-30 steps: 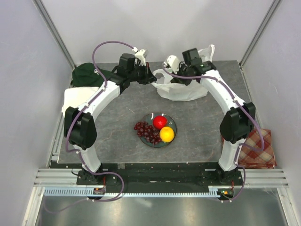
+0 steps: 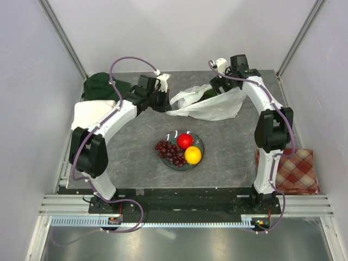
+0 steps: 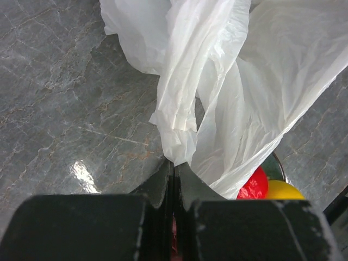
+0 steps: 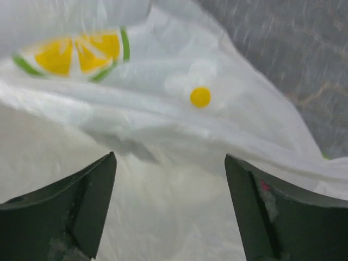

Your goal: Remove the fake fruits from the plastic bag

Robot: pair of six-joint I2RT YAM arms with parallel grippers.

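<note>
The white plastic bag (image 2: 215, 108) is stretched across the back of the table between both arms. My left gripper is shut on the bag's bunched edge, which rises from its fingertips in the left wrist view. Something dark green (image 2: 208, 94) shows in the bag's opening, partly covered by plastic; I cannot tell which fruit it is. At the bag's right part is my right gripper, its fingers wide apart with bag film (image 4: 168, 212) behind and between them. On a dark plate (image 2: 181, 167) lie a red fruit (image 2: 185, 141), an orange (image 2: 192, 155) and dark grapes (image 2: 172, 154).
A dark green cloth (image 2: 103, 87) and a white cloth (image 2: 93, 113) lie at the left edge. A checked red cloth (image 2: 296, 172) is at the front right. Bare table (image 2: 231, 157) lies right of the plate.
My right gripper has moved to the right along the bag. The left gripper has come slightly forward and left with the bag's edge, and the bag looks flatter and more stretched. The plate is unmoved.
</note>
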